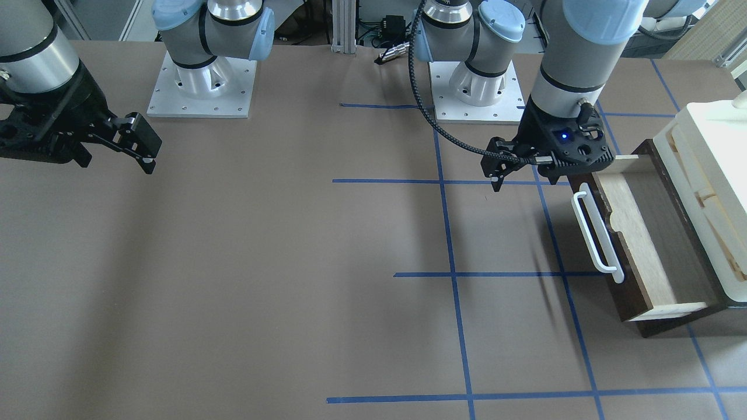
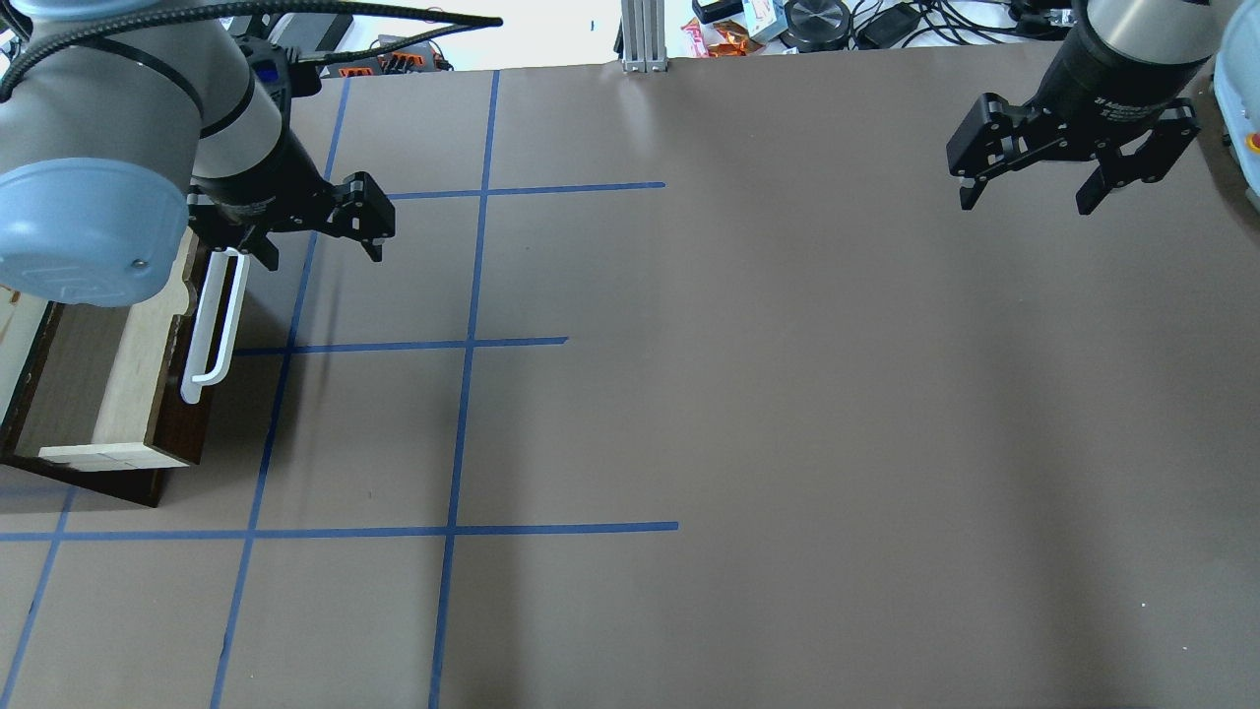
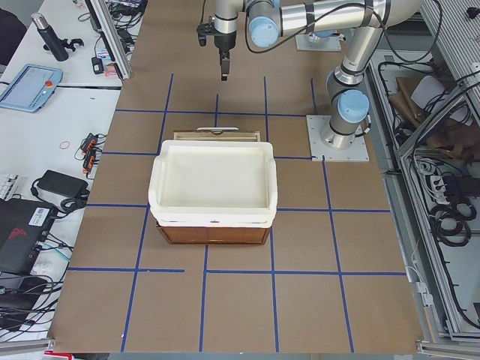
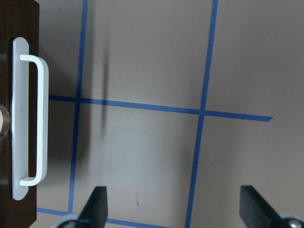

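My gripper (image 1: 523,181) hangs above the taped floor, up and back from the white handle (image 1: 588,231) on the drawer (image 1: 648,245) of a small dark-wood cabinet. The drawer is pulled out and shows an empty pale-wood interior in the front and top views. In the left wrist view the handle (image 4: 42,118) lies at the left, apart from the gripper fingers (image 4: 95,209), which stand open at the bottom edge with nothing between them.
A white tray (image 3: 213,184) sits on top of the cabinet. Other robot arms stand at the back and side, one with a black gripper (image 2: 1063,154). The taped floor beside the drawer is clear.
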